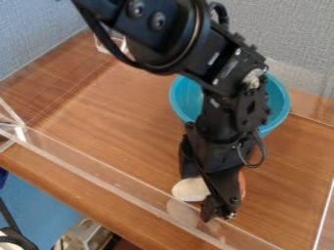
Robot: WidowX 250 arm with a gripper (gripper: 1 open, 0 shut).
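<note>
My black gripper (pixel 209 195) hangs low over the wooden surface at the front right. A pale, rounded object (pixel 188 189) lies at its fingertips, partly hidden by them, with a bit of reddish colour showing to the right. Whether the fingers grip it cannot be told. A cyan bowl (pixel 186 95) sits behind the arm, mostly covered by it.
A clear low plastic wall (pixel 111 181) runs along the front edge of the wooden surface (pixel 98 117). A clear plastic brace stands at the back left. The left half of the surface is free. Grey walls rise behind.
</note>
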